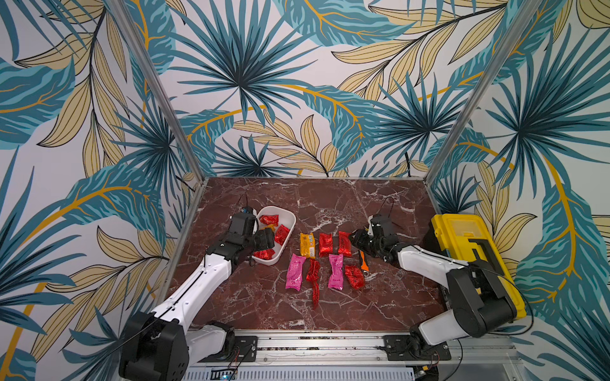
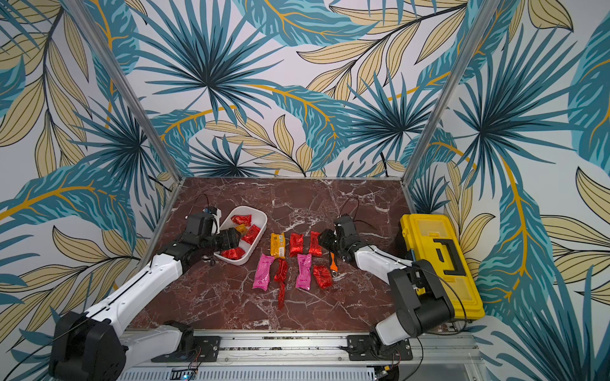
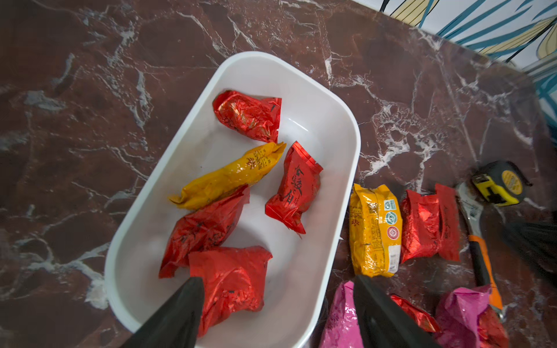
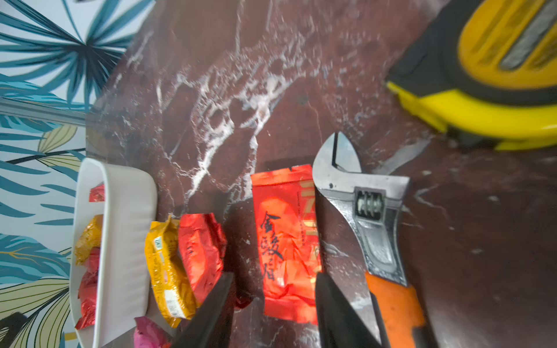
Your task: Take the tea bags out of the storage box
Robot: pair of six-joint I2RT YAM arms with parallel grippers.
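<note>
The white box [image 3: 345, 174] holds several red tea bags, including one at its back [image 3: 246, 116], and a yellow one [image 3: 226, 174]. My left gripper hangs over its front, open, nothing between its fingers. Outside, a flat red packet [image 4: 287, 243] lies beside the wrench, with my open right gripper just over its near end, apparently holding nothing. A yellow packet [image 3: 374, 232], other red packets and two pink ones [image 1: 294, 271] lie in rows right of the box.
An orange-handled wrench [image 4: 377, 232] and a tape measure [image 4: 499, 69] lie at the right. A yellow toolbox [image 2: 438, 266] stands at the right edge. The back middle of the marble table [image 1: 324, 197] is clear.
</note>
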